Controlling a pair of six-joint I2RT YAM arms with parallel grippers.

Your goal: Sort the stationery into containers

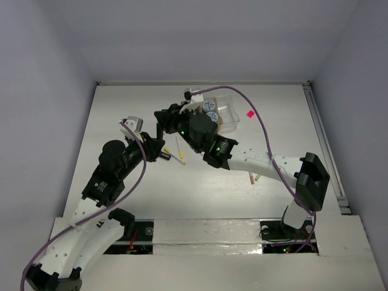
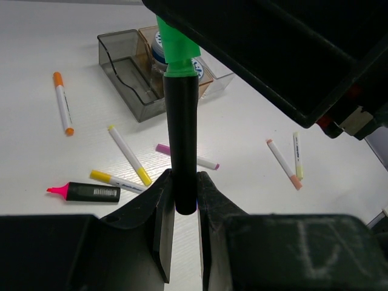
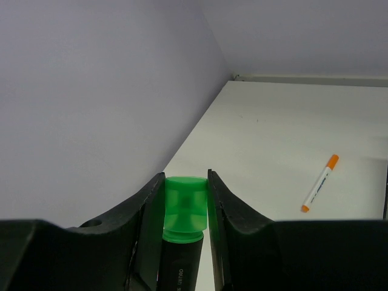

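Note:
My left gripper is shut on the black barrel of a highlighter (image 2: 182, 133), which stands roughly upright in the left wrist view. Its green cap (image 3: 185, 203) lies between the two fingers of my right gripper (image 1: 160, 115), with a finger close along each side; whether they press on it cannot be told. On the table are a black highlighter with a pink tip (image 2: 91, 192), an orange-ended marker (image 2: 63, 104), two yellow-ended markers (image 2: 128, 154) and a purple-capped marker (image 2: 206, 163).
A clear divided container (image 2: 124, 79) with round-lidded items (image 1: 209, 105) stands at the back, partly behind my right arm. Two more markers (image 2: 282, 162) lie to the right, and a small pink object (image 1: 250, 113) sits beside the container. The front of the table is bare.

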